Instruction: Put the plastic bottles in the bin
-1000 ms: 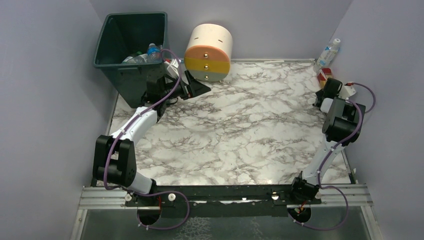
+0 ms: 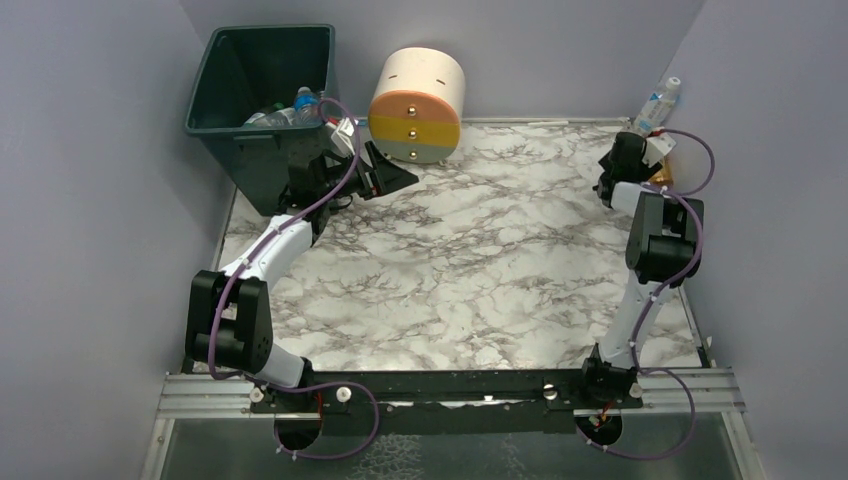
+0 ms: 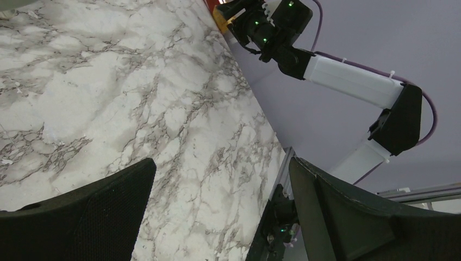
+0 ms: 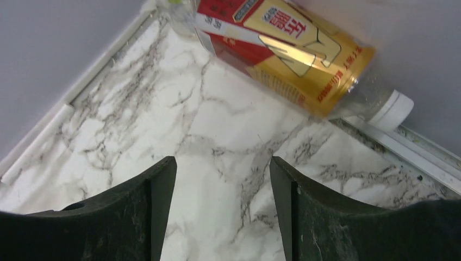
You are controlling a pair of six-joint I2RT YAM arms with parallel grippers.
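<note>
A plastic bottle with a red and gold label [image 4: 293, 57] and white cap lies along the right wall, partly hidden in the top view. A clear bottle [image 2: 655, 105] stands behind it. My right gripper hovers just short of the labelled bottle, fingers apart over bare marble. The green bin [image 2: 240, 160] at back left holds some bottles [image 2: 306, 105]. My left gripper [image 2: 390, 172] is beside the bin, open and empty.
A round drawer cabinet [image 2: 415, 80] stands against the back wall right of the bin. The middle and front of the marble table [image 2: 470, 270] are clear. Walls bound the sides and back.
My right gripper has moved left and toward the back in the top view, now covering more of the labelled bottle. The left arm is still.
</note>
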